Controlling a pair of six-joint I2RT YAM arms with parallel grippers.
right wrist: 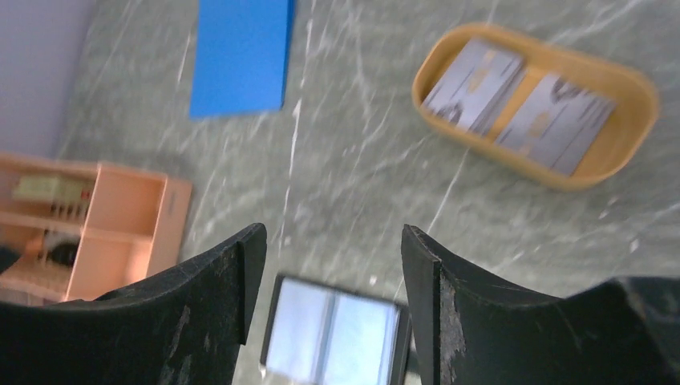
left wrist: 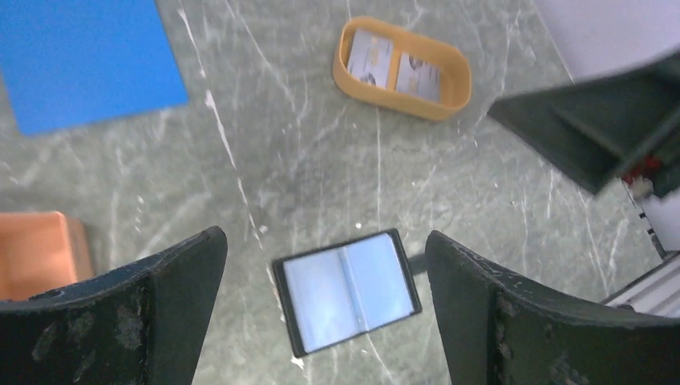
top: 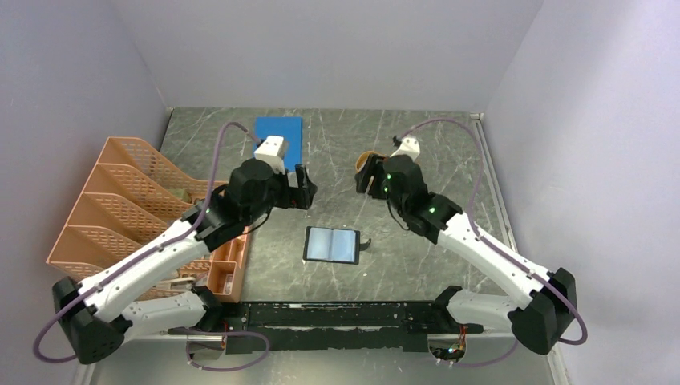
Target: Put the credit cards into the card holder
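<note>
The card holder (top: pixel 331 244) lies spread flat on the table, a black cover with two pale clear pages and a strap at its right. In the left wrist view a tan tray (left wrist: pixel 401 68) holds two grey-white cards (left wrist: pixel 370 58) side by side. Well above the table, my left gripper stands open with nothing between its fingers; the holder (left wrist: pixel 346 293) shows below and beyond them. My right gripper is raised too, its fingers apart and empty, left of the tray (right wrist: pixel 513 156). From the top, the right arm hides most of that tray.
A blue sheet (top: pixel 279 138) lies at the back left. Peach-coloured bins and a slotted rack (top: pixel 120 208) fill the left side. Bare table (top: pixel 337 144) lies between the sheet and the tray.
</note>
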